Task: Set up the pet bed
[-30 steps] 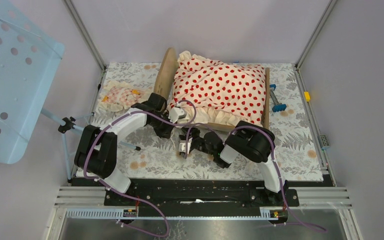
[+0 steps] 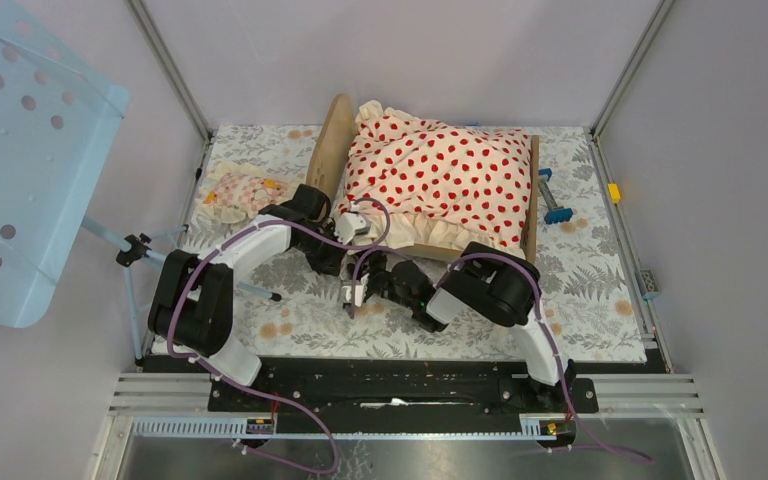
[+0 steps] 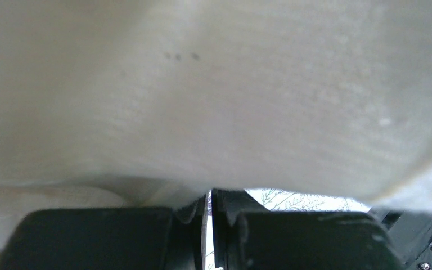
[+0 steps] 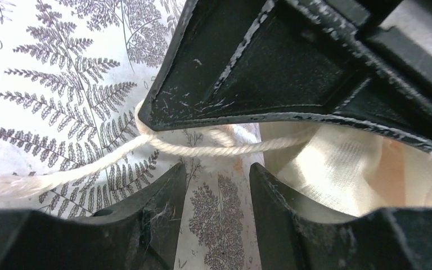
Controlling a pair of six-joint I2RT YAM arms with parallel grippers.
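Observation:
The pet bed's wooden frame (image 2: 330,140) holds a cream cushion with red spots (image 2: 438,175) and a frilled edge. At its front left corner my left gripper is shut, pressed close under pale cloth (image 3: 214,95); nothing clear shows between its fingers. My right gripper stands open just below it, outside the frame. In the right wrist view a cream cord (image 4: 219,151) runs across above the open fingers and round the corner of a scuffed black gripper part (image 4: 242,73).
A small floral cushion (image 2: 240,192) with frills lies at the left. A blue dumbbell-shaped object (image 2: 557,214) lies right of the bed. A light blue perforated panel (image 2: 30,170) on a stand fills the far left. The front right of the patterned mat is clear.
My right arm has moved left along the front of the bed, toward the left gripper. The left arm and the bed look unchanged.

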